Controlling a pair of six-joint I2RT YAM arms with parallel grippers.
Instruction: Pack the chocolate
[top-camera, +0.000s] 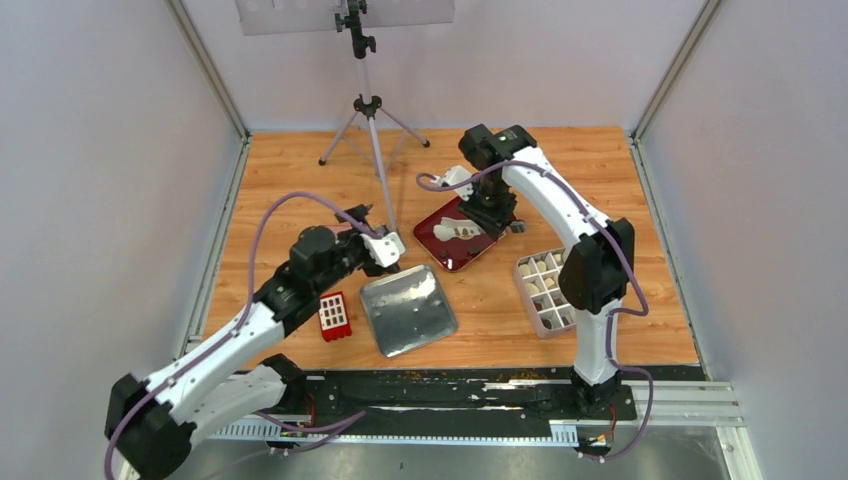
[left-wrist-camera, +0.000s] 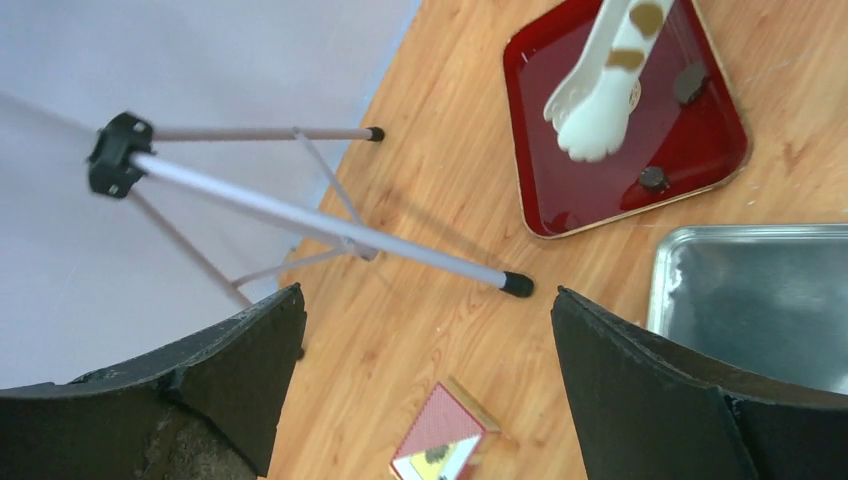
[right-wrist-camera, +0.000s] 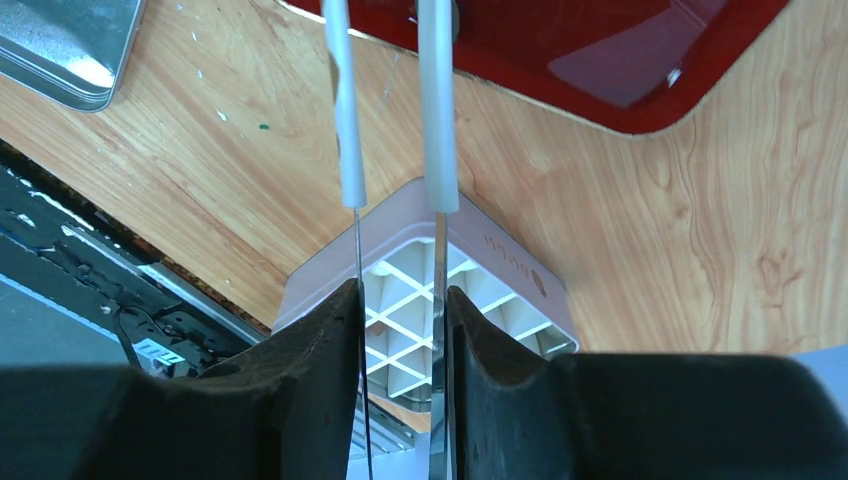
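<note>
A dark red tray (top-camera: 446, 250) at the back middle holds small dark pieces (left-wrist-camera: 652, 179), likely chocolates. Over it my right gripper (top-camera: 478, 222) has long white-tipped tongs (right-wrist-camera: 440, 120) between its fingers. My left gripper stands open and empty, left of the red tray, above the table. A white grid box (right-wrist-camera: 400, 270) with compartments, some filled with small pieces in the top view, sits at the right. A steel tray (top-camera: 408, 310) lies at the front middle.
A red box with a white grid (top-camera: 333, 316) lies at the front left, with a small pink box (left-wrist-camera: 438, 425) behind it. A tripod (top-camera: 375, 150) stands at the back, one foot near the red tray.
</note>
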